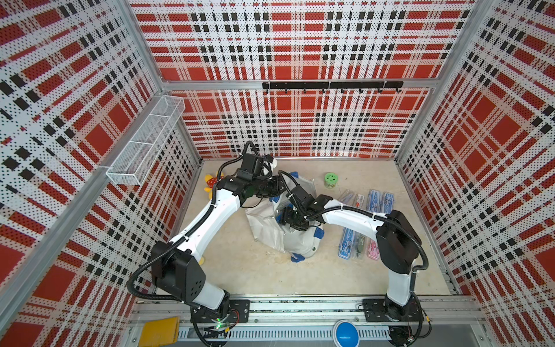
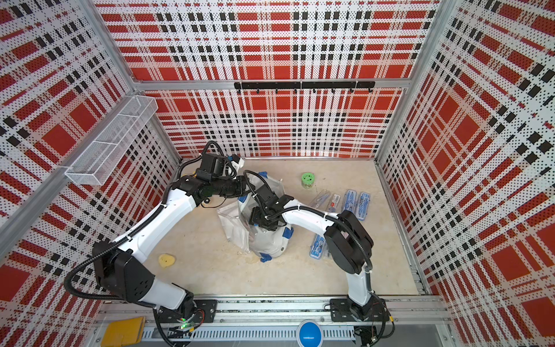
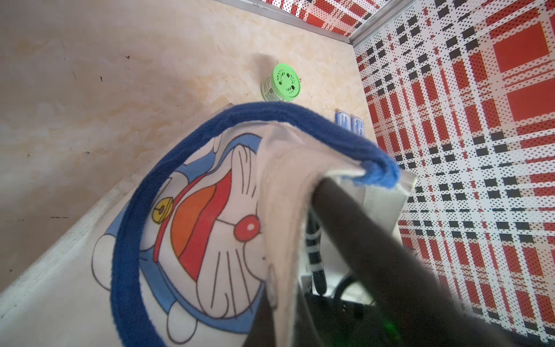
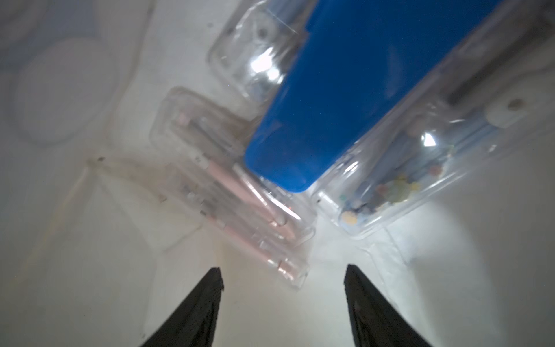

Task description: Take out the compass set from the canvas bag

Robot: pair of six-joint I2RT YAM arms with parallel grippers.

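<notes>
The white canvas bag [image 1: 263, 228] with blue trim lies in the middle of the table. My left gripper [image 1: 274, 186] is shut on its rim, beside the printed cartoon face [image 3: 202, 231]. My right gripper is down inside the bag, fingers apart with nothing between them. Ahead of those fingers, in the right wrist view, lie clear cases with pink contents [image 4: 231, 179], a blue case [image 4: 347, 81] and clear cases with small coloured pieces [image 4: 404, 179]. That view is blurred.
Several flat cases [image 1: 373, 202] lie on the right of the table. A green tub [image 1: 330, 179] stands behind the bag, a yellow object [image 2: 166, 260] at front left. A wire basket [image 1: 144, 144] hangs on the left wall.
</notes>
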